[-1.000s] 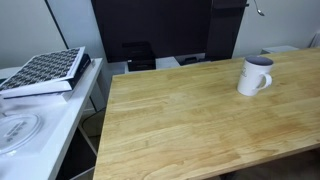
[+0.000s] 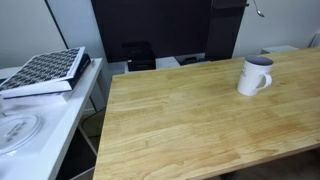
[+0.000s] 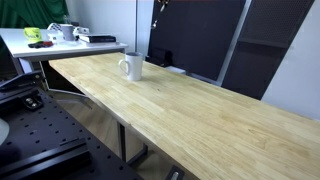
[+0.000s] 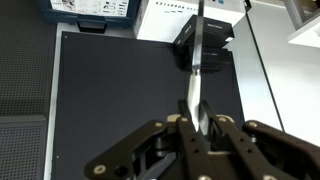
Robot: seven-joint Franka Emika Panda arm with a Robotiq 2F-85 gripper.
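Observation:
In the wrist view my gripper is shut on a long, thin utensil (image 4: 196, 75), pale near the fingers and darker farther out. It looks like a spoon or similar, though its far end runs out of the frame. A slim, shiny piece (image 2: 259, 9) hangs at the top right of exterior view 1, above and behind the mug, and may be the same utensil. The white mug (image 2: 255, 77) stands upright on the wooden table (image 2: 170, 115), its handle toward the right there. In exterior view 2 the mug (image 3: 132, 68) is near the table's far left end.
Most of the wooden table is bare. A white side table (image 2: 60, 135) at the left bears a patterned book or box (image 2: 45, 70) and a clear round dish (image 2: 18, 130). Cups (image 3: 68, 32) and other items crowd the white table in exterior view 2.

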